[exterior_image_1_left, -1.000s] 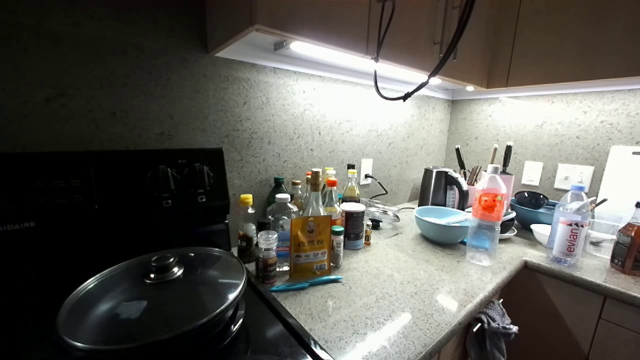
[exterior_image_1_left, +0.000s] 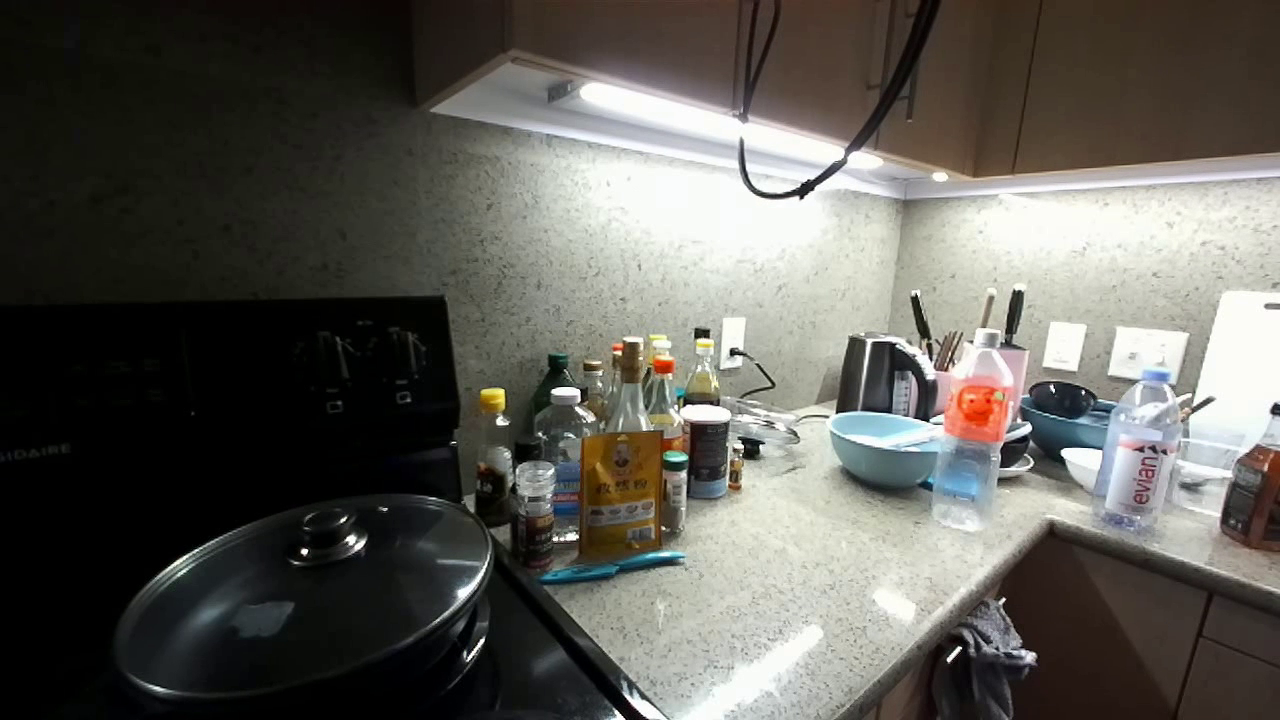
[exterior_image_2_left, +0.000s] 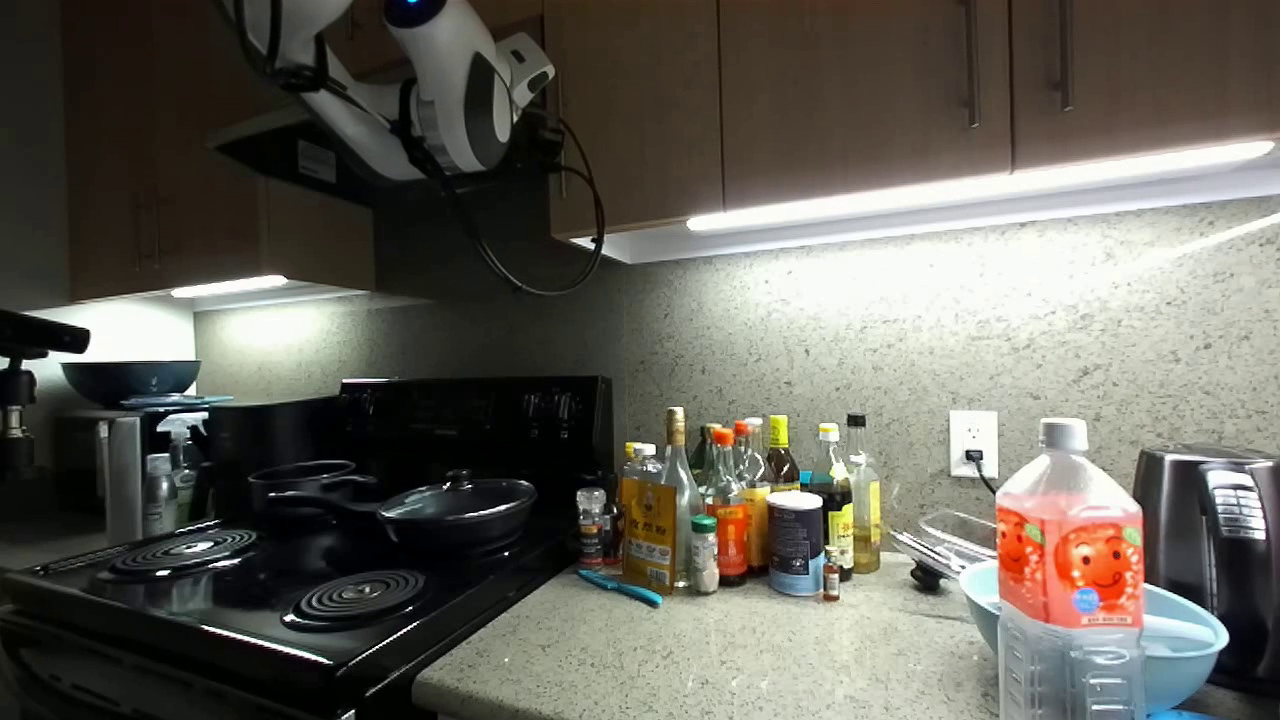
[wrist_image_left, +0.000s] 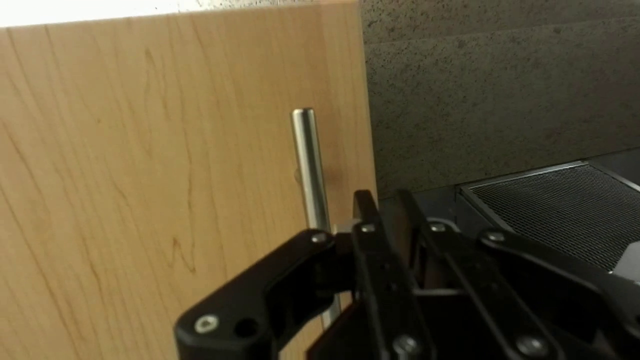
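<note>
In the wrist view a light wood cabinet door (wrist_image_left: 150, 150) fills the left side, with a steel bar handle (wrist_image_left: 310, 156) near its right edge. My gripper is at the lower right of that edge, its black fingers (wrist_image_left: 366, 207) close together with a narrow gap. The handle runs to the left of both fingertips, not between them, and its lower part is partly hidden by the gripper. The door's edge meets the fingertips. Whether anything is pinched there is unclear. In exterior view 2 the white arm (exterior_image_2_left: 450, 84) is raised in front of the upper cabinets (exterior_image_2_left: 630, 108).
A range hood filter (wrist_image_left: 552, 210) lies right of the gripper. Below the arm are the stove (exterior_image_2_left: 360, 594) and a lidded pan (exterior_image_2_left: 462, 516). Several bottles and a yellow packet (exterior_image_2_left: 648, 536) stand on the counter (exterior_image_2_left: 744, 654). Black cables (exterior_image_1_left: 882, 114) hang from the arm.
The hanging cables have shifted slightly to the left in exterior view 1. Everything on the counter and stove is unchanged.
</note>
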